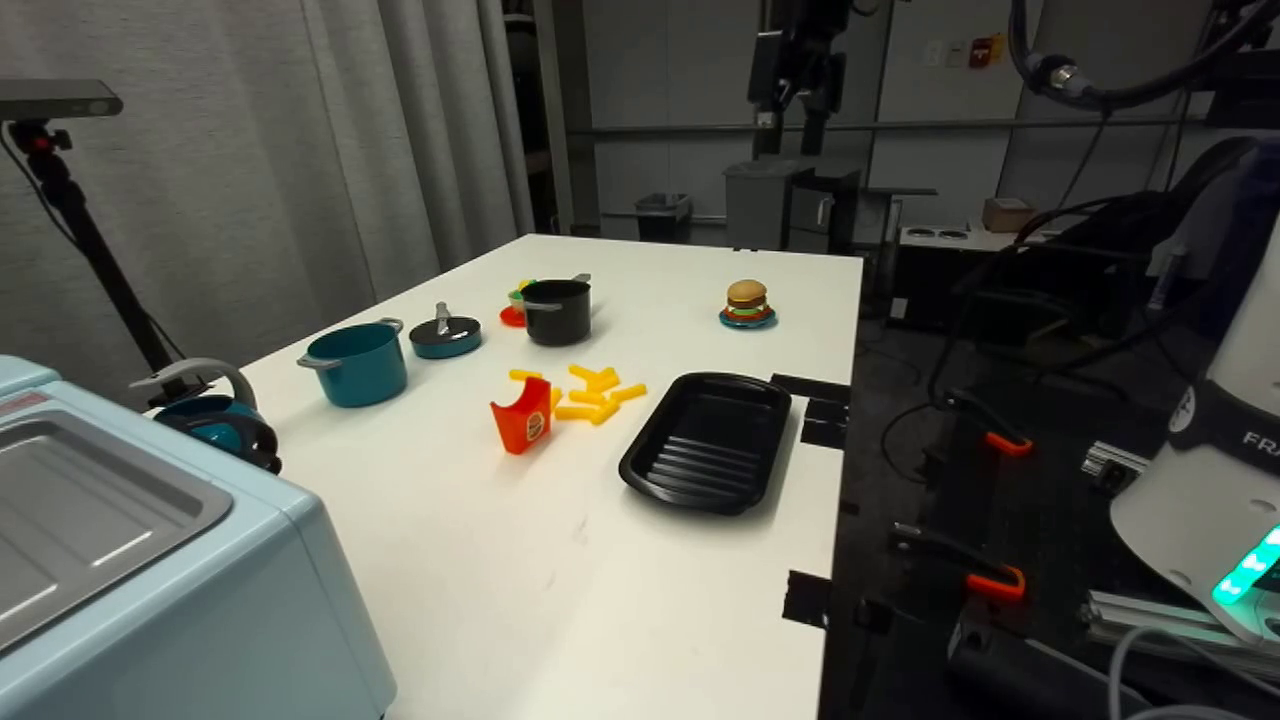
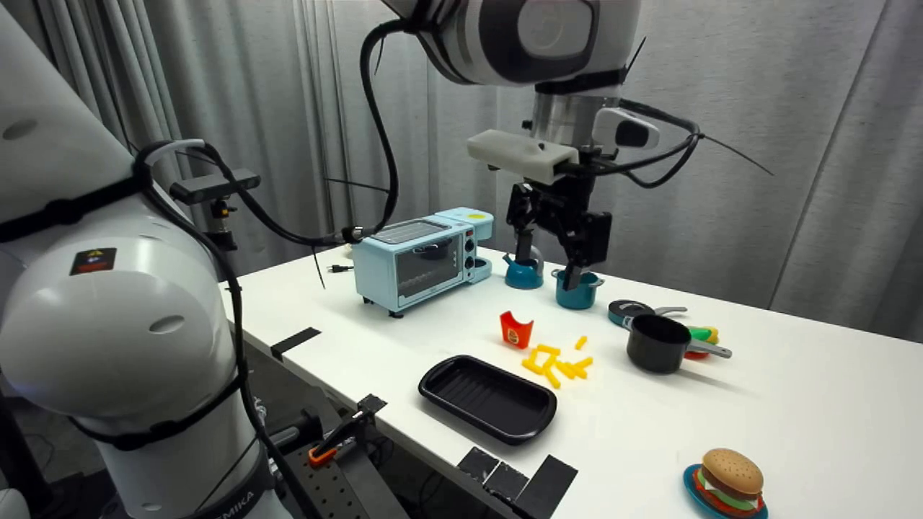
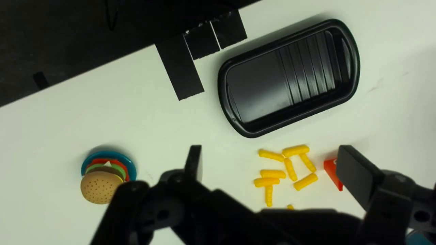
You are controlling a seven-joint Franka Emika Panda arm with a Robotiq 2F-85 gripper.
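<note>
My gripper hangs high above the white table with its fingers wide apart and nothing between them; in the second exterior view the gripper (image 2: 546, 259) is seen against the curtain. Loose yellow fries (image 3: 304, 181) lie scattered on the table below. Beside them stands a red fry carton (image 2: 516, 330), partly hidden behind one finger in the wrist view. A black ribbed tray (image 3: 261, 90) lies empty near the table's edge. Off to one side, a toy burger (image 3: 100, 185) rests on a small blue plate (image 3: 128, 162).
A light-blue toaster oven (image 2: 424, 259), a blue kettle (image 2: 524, 273), a teal pot (image 1: 363, 366), a lidded teal pan (image 1: 445, 336) and a black saucepan (image 1: 558, 314) stand around the table. Bare tabletop lies between burger and fries.
</note>
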